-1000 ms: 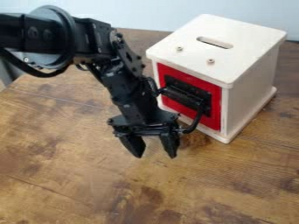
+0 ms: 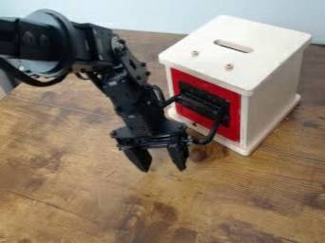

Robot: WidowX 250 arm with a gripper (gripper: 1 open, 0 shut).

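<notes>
My black gripper [image 2: 160, 159] hangs low over the wooden table, in front of and left of a pale wooden box [image 2: 263, 76]. Its two fingers point downward and stand apart, with nothing visible between them. The box has a slot in its top and a red front panel [image 2: 191, 83] carrying a black fitting. A black cable or bar curves down from the fitting, partly behind the wrist, so where it ends is unclear.
The brown table [image 2: 89, 204] is bare in front and to the left of the box. A white wall lies behind the table.
The arm and gripper have shifted slightly to the left in the view over the last second. The box has stayed in place.
</notes>
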